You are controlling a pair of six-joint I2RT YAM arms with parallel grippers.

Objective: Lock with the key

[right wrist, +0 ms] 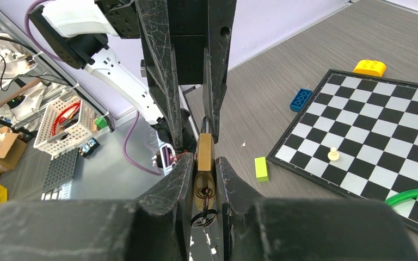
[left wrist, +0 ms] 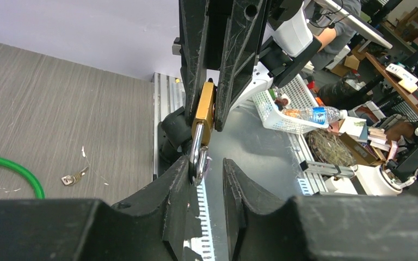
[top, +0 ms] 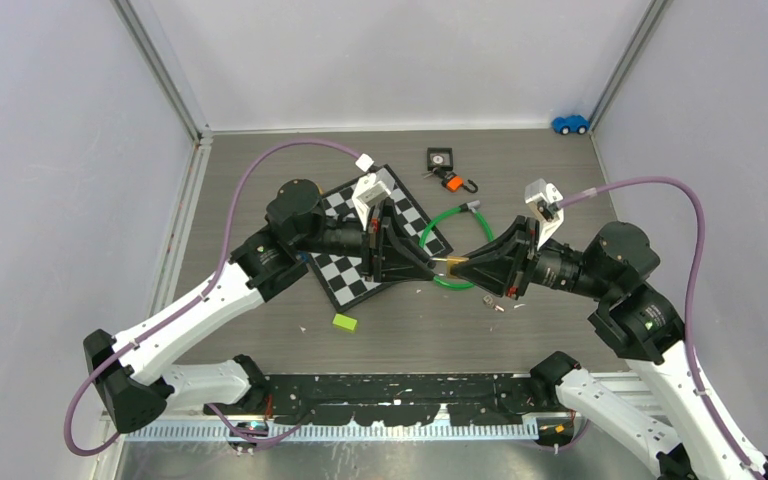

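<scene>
A brass padlock (top: pixel 452 266) with a steel shackle hangs between the two grippers over the middle of the table. My right gripper (top: pixel 456 268) is shut on it; in the right wrist view the padlock (right wrist: pixel 206 152) shows end-on, a ring at its keyhole. My left gripper (top: pixel 431 264) faces it from the left; in the left wrist view its fingertips stand part open beside the shackle (left wrist: pixel 198 144), which sits at the left fingertip. A small cluster of keys (left wrist: pixel 72 178) lies on the table below, to the right of the green hose.
Below lie a chessboard (top: pixel 348 282), a green hose (top: pixel 490 229), a lime block (top: pixel 345 322) and a black-and-orange lock (top: pixel 454 182). A blue toy car (top: pixel 570 124) is at the back right. Walls bound the back and sides.
</scene>
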